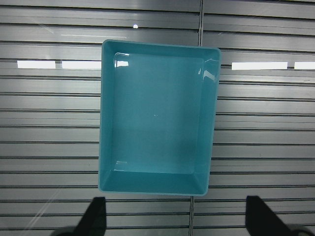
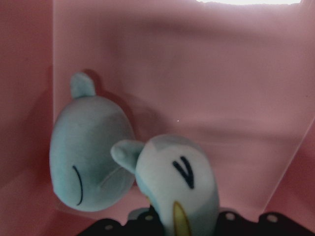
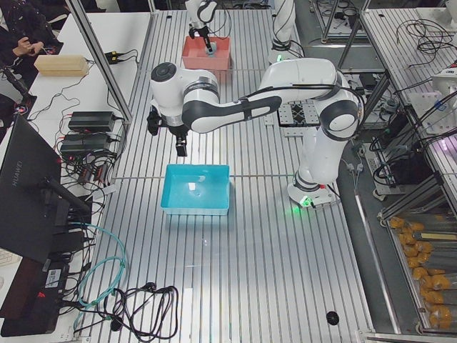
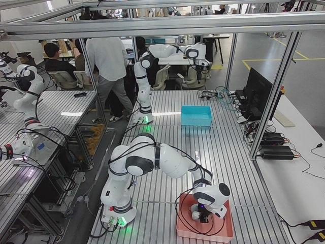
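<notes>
My left gripper hangs open and empty above the near side of an empty turquoise bin point(image 1: 155, 118), also seen in the camera left view. My right gripper point(image 4: 203, 213) is down inside the pink bin point(image 4: 228, 229). In the right wrist view a pale blue-and-white plush toy point(image 2: 177, 172) with a yellow mark sits between its dark fingers, which are partly hidden behind it; whether they grip it cannot be told. A second light blue plush point(image 2: 88, 152) lies on its side at the left of the pink bin's floor.
The slatted metal table point(image 3: 243, 271) is clear around the turquoise bin. A monitor point(image 3: 25, 221), cables and power bricks line one side, with a coiled black cable point(image 3: 143, 311) at the near corner. Metal frame posts stand at the table edges.
</notes>
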